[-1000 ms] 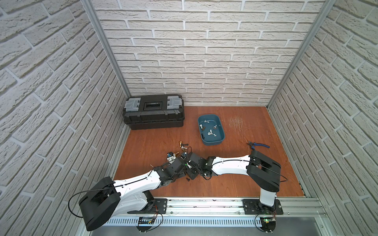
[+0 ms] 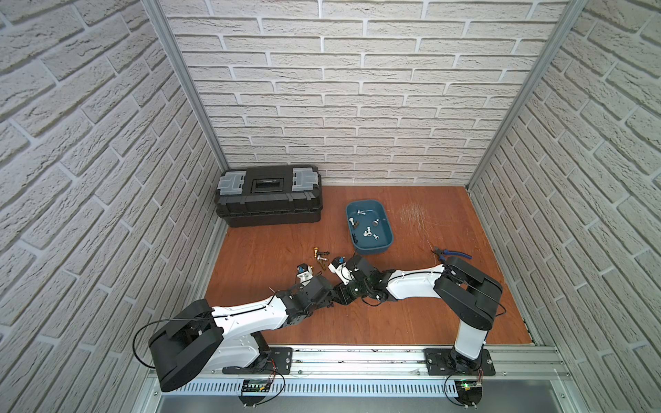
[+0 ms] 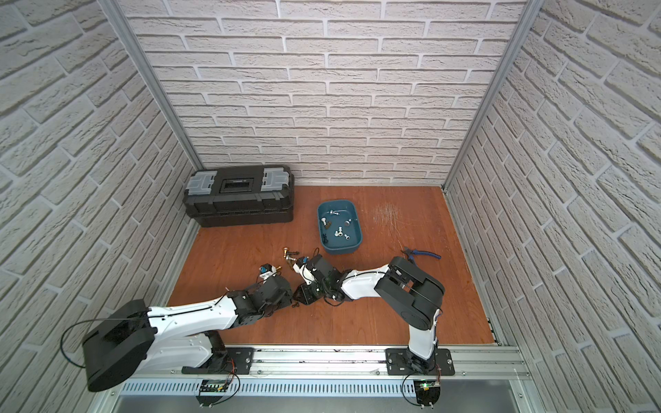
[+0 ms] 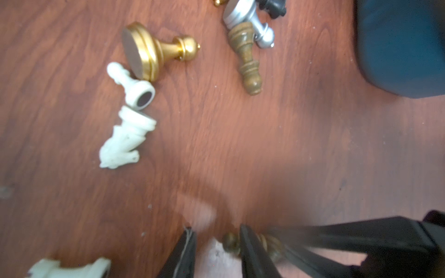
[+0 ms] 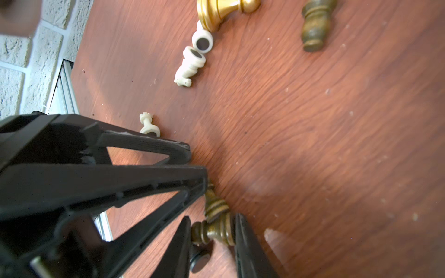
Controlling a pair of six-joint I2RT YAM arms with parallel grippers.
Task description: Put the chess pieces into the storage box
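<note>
My right gripper is low over the table, shut on a brown chess piece (image 5: 221,229); another brown piece and a dark one lie just beside it. My left gripper's fingers (image 5: 187,175) reach in next to it, part open, with nothing clearly held. Gold pawn (image 4: 147,54), white knight (image 4: 124,141), other white pieces (image 5: 149,125), a brown pawn (image 4: 248,55), a silver piece (image 4: 243,14) and a black piece lie loose on the wood. The blue storage box (image 2: 385,237) behind the grippers holds several pieces.
A black toolbox (image 2: 268,206) stands at the back left. Blue-handled pliers (image 2: 454,253) lie on the right. The back right of the table (image 2: 440,213) is clear. Both arms crowd the front middle.
My right gripper and arm have moved right and slightly up in the top left view. My left arm has shifted slightly right.
</note>
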